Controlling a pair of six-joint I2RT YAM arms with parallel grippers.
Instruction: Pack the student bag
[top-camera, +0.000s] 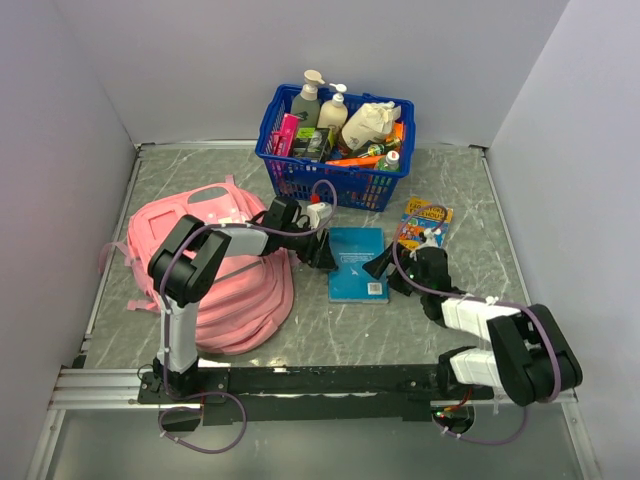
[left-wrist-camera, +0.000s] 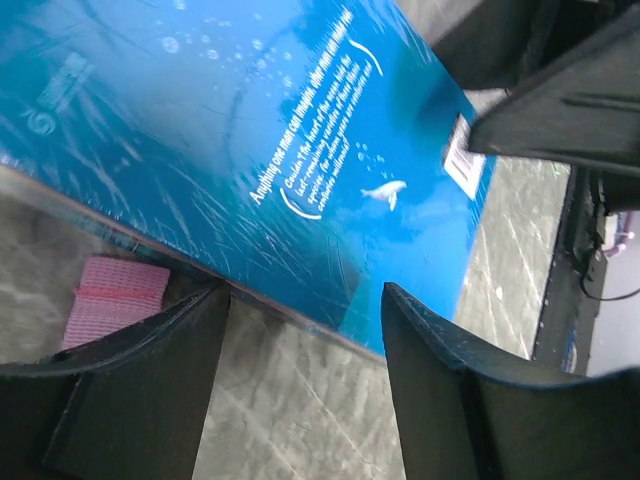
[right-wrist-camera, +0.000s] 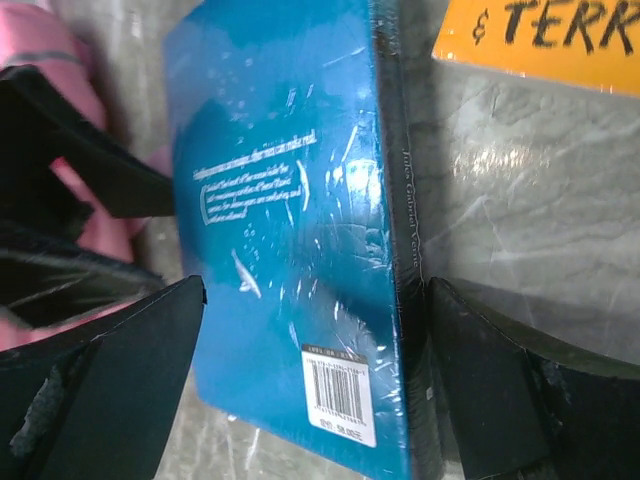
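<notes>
A blue book (top-camera: 355, 262) lies on the grey worktop between both grippers. My left gripper (top-camera: 326, 255) is at the book's left edge; in the left wrist view its fingers (left-wrist-camera: 140, 410) sit low at that edge, part open. My right gripper (top-camera: 388, 268) is at the book's right edge, open, its fingers (right-wrist-camera: 520, 390) close to the spine and barcode side. A pink backpack (top-camera: 230, 305) lies at the left of the top view. An orange-yellow book (top-camera: 427, 215) lies behind the right gripper.
A blue basket (top-camera: 335, 185) full of bottles, boxes and packets stands at the back. Walls bound the worktop at the sides and back. Bare worktop shows in front of the blue book and at the far right.
</notes>
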